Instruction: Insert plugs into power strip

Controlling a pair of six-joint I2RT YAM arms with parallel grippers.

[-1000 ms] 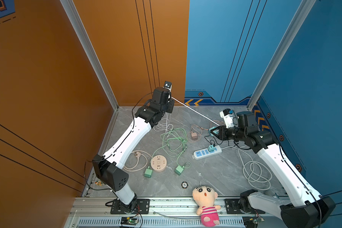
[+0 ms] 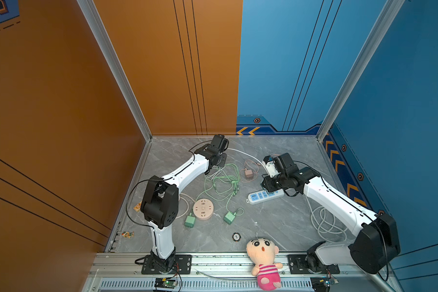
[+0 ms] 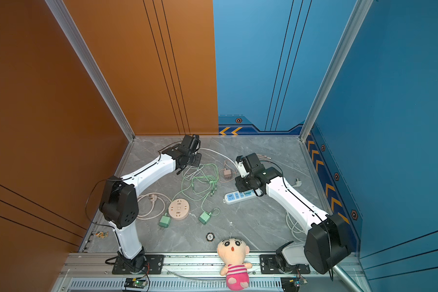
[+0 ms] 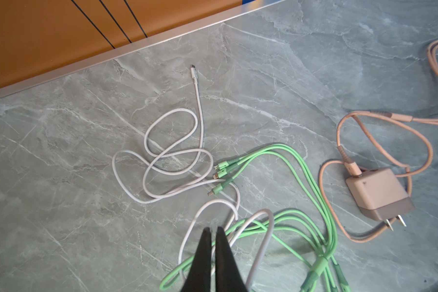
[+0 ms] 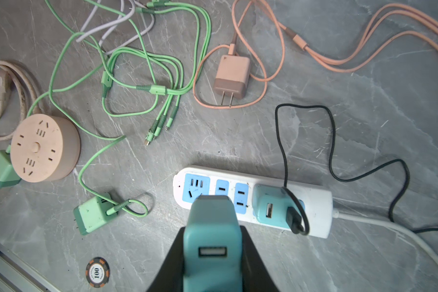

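A white power strip with blue sockets lies on the table; one teal plug with a black cable sits on it. Another teal plug is gripped by my right gripper, shut on its sides. From above, this gripper is over the strip and covers part of it. The held plug's prongs are hidden. At the back left, my left gripper is shut, with a white cable passing between its fingers. That cable arcs over to the right gripper.
A round pink power strip stands left, with green plugs nearby. Green cables and a pink plug lie behind. A doll sits at the front edge. Front-centre table is mostly clear.
My right gripper has moved left, forward and down over the power strip with its plug. My left gripper has lowered toward the table, and the white cable has gone from taut to slack.
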